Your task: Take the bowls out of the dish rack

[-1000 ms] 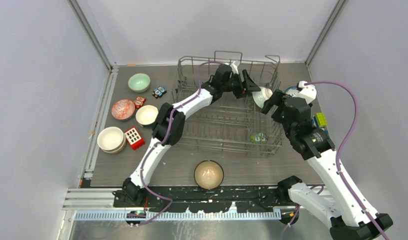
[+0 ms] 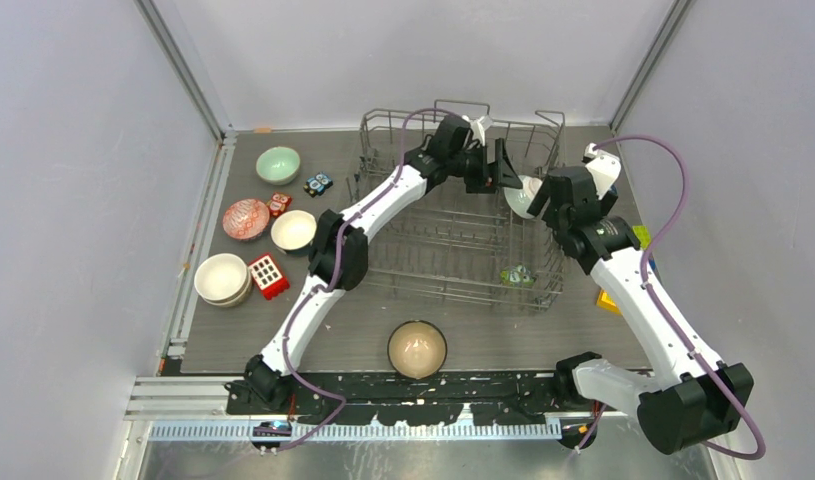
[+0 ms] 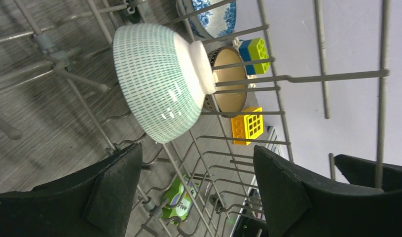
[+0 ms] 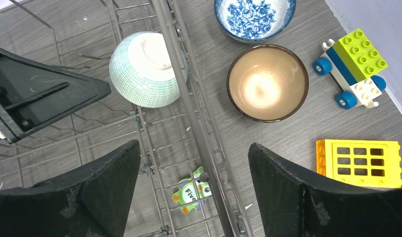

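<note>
A pale bowl with a fine green pattern (image 3: 152, 81) stands tilted on its side in the wire dish rack (image 4: 201, 131), near the rack's right wall. Close on its left, my left gripper is open and empty, the bowl lying ahead of its fingertips. In the right wrist view a dark finger of the left gripper reaches toward that bowl (image 4: 149, 69). My right gripper hovers over the rack's right wall, its fingers apart and nothing held between them. Apart from this bowl, no other bowl shows in the rack.
Right of the rack lie a brown bowl (image 4: 268, 84), a blue-flowered bowl (image 4: 255, 17), a toy-block car (image 4: 354, 64) and a yellow block frame (image 4: 359, 163). Several bowls, including a green one (image 2: 278, 165), stand at left. Another brown bowl (image 2: 417, 349) sits in front.
My right arm has moved left and toward the back, bringing its gripper over the rack's right side. The rack and the left gripper have shifted slightly right.
</note>
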